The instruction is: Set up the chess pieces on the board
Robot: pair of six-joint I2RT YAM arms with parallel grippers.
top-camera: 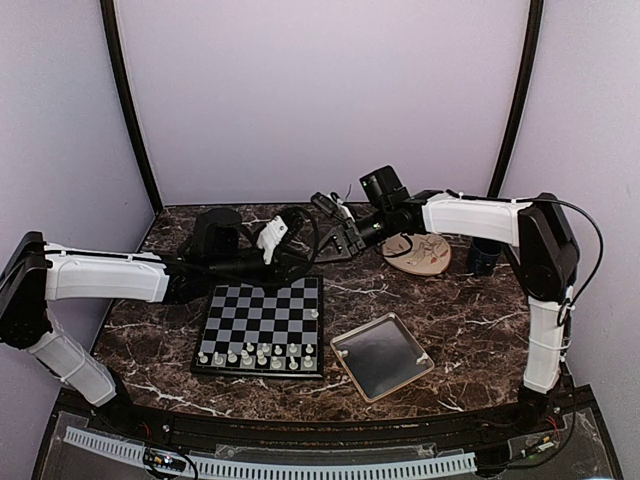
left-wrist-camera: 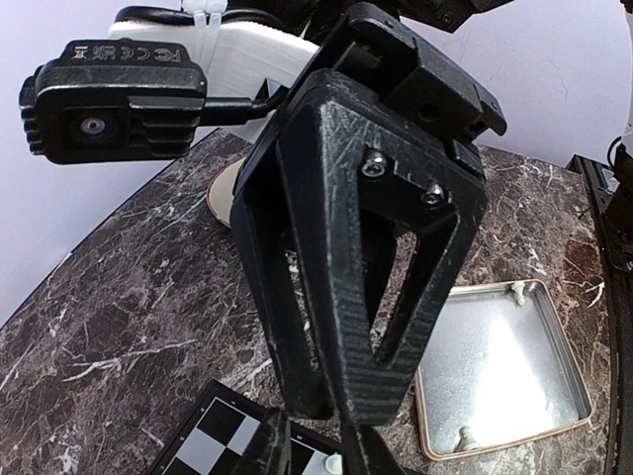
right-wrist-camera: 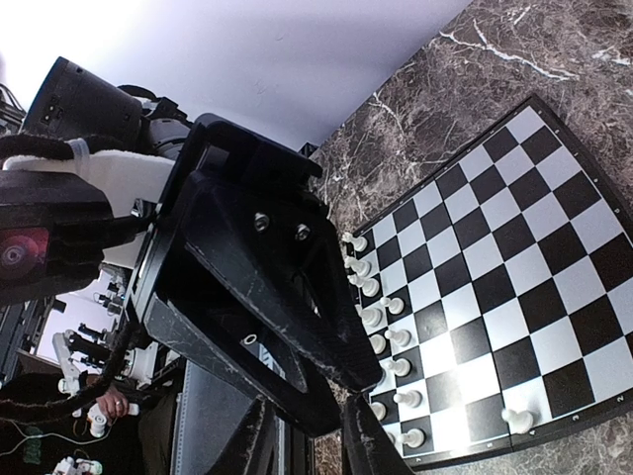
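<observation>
The checkered board (top-camera: pixel 250 320) carries several white pieces along its front rows. A lone white piece (right-wrist-camera: pixel 517 419) stands nearer its right edge, apart from the rows. My left gripper (top-camera: pixel 300 264) and right gripper (top-camera: pixel 343 240) face each other above the board's back right corner, very close together. In each wrist view the other gripper fills much of the picture, and only the dark fingertips of that view's own gripper show at the bottom. Whether either holds anything between its fingers is hard to tell.
A metal tray (top-camera: pixel 381 357) lies right of the board, with white pieces at its sides. A round wooden plate (top-camera: pixel 425 258) sits behind the right arm, and a dark cup (top-camera: pixel 484 256) stands at the back right. The marble table is otherwise largely clear.
</observation>
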